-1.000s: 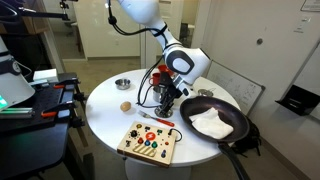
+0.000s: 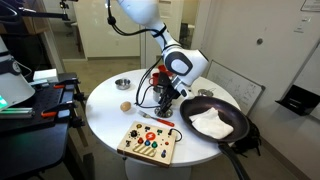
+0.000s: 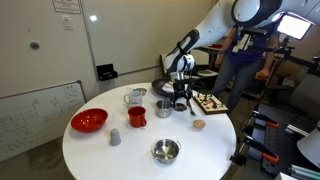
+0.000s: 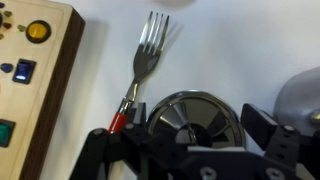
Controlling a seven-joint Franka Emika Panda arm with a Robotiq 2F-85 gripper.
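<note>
My gripper is open, low over the white table in the wrist view, with a round dark metallic lid-like disc [image 4: 195,108] between and beyond its fingers. Whether the fingers touch the disc cannot be made out. To its left lies a fork [image 4: 146,62] with a red handle, tines pointing away. A wooden board [image 4: 40,75] with coloured switches sits further left. At the right edge of the wrist view is a rounded metal vessel [image 4: 300,100]. In exterior view 1 the arm hides much of what lies under the gripper [image 2: 163,106].
A black pan [image 2: 215,122] holding something white stands right of the gripper. A small round brown object [image 2: 126,106] and a metal bowl [image 2: 123,84] are to the left. Exterior view 2 has a red mug [image 3: 137,117], a red bowl [image 3: 89,120] and clear table at the front left.
The objects on the table have not moved.
</note>
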